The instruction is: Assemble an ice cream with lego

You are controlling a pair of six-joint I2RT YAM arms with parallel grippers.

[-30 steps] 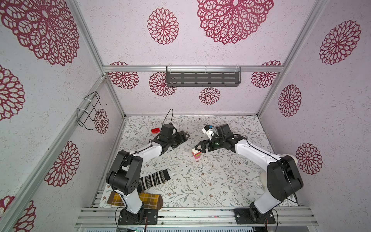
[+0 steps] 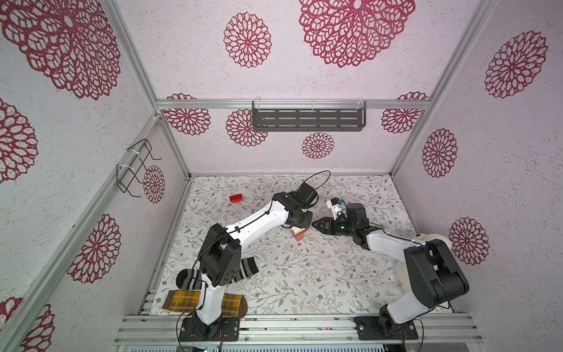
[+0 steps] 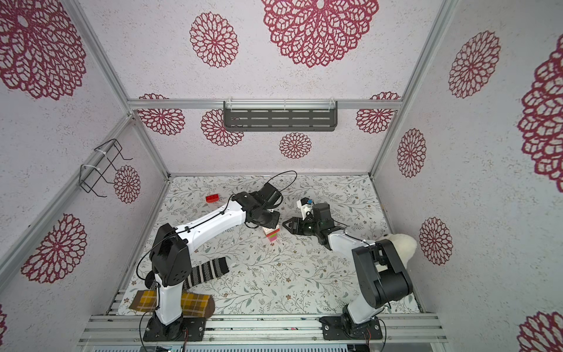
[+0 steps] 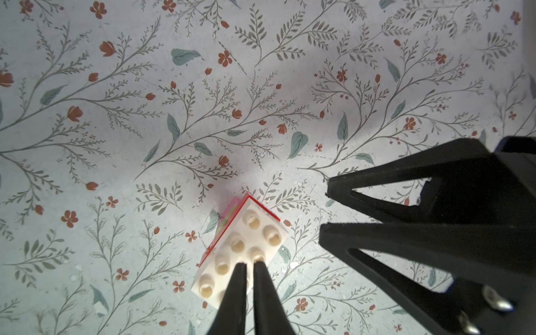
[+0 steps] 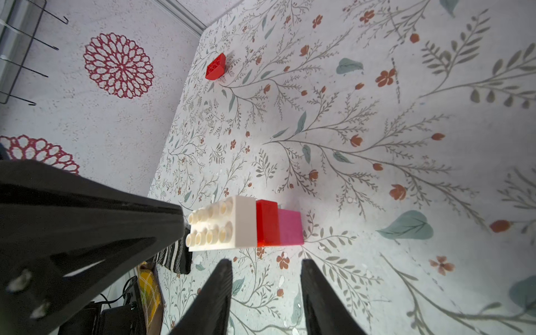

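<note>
A small stack of lego bricks stands on the patterned table, its white studded brick (image 4: 238,245) on top. Below that lie a red brick (image 5: 268,223) and a pink brick (image 5: 290,227), with a strip of green beside the pink in the top views. From above, my left gripper is over the white studs, its fingers close together; nothing clear shows between them. Whether the tips touch the studs I cannot tell. Just right of the stack, my right gripper stands partly open and empty, its fingers apart from the bricks.
A loose red brick (image 2: 235,198) lies at the back left. A striped sock (image 3: 205,271) and a yellow checked cloth (image 3: 196,304) are at the front left, and a white plush (image 3: 404,246) is behind the right arm. The front middle is clear.
My left gripper has come rightward from near the loose red brick to over the stack. My right gripper, earlier at the stack, has backed off to the right. The stack stayed put.
</note>
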